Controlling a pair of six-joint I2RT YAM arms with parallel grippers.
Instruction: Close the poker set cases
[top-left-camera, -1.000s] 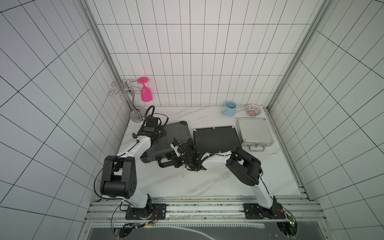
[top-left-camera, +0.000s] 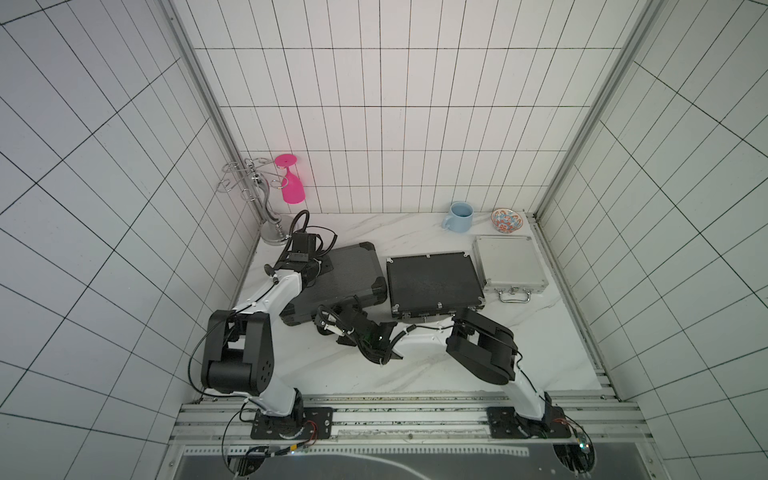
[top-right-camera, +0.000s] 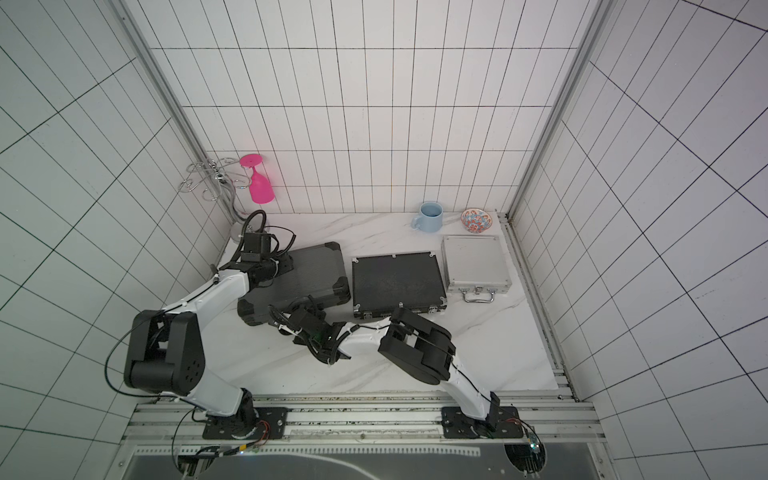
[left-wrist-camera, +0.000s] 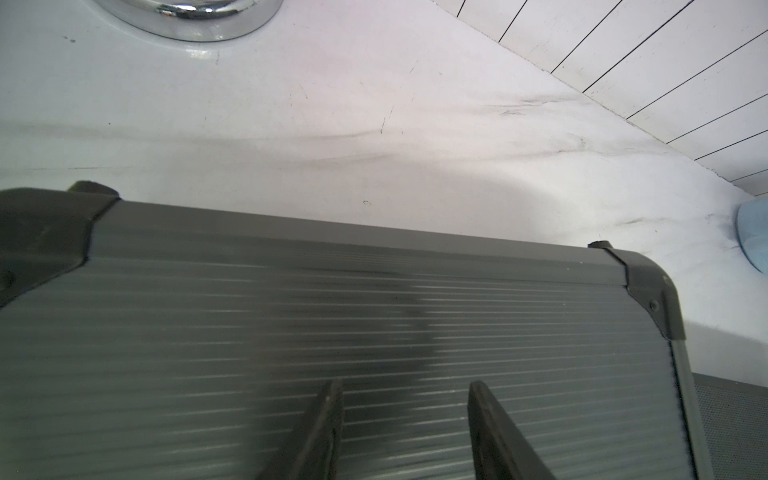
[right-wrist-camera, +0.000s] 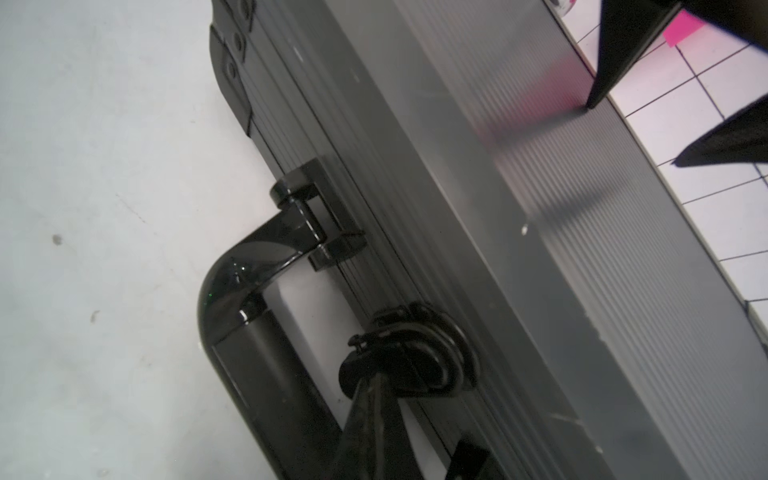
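Note:
The left dark grey case (top-left-camera: 344, 276) lies with its lid down. In the left wrist view my left gripper is above the ribbed lid (left-wrist-camera: 528, 344), its fingers part open and nothing between them. At the case's front, my right gripper is shut, its tip in front of a black latch (right-wrist-camera: 448, 360), close to the black handle (right-wrist-camera: 272, 384). Whether tip and latch touch, I cannot tell. A black case (top-left-camera: 436, 282) with metal corners lies flat in the middle. On the right stands a silver case (top-left-camera: 509, 262), lid down, handle toward the front.
A metal rack with a pink glass (top-left-camera: 291, 182) stands at the back left. A blue mug (top-left-camera: 458, 217) and a patterned bowl (top-left-camera: 506, 220) are at the back right. Bare table lies in front of the silver case.
My right gripper has moved left and toward the front, along the left case's front edge to the handle and latch. The left arm has barely moved.

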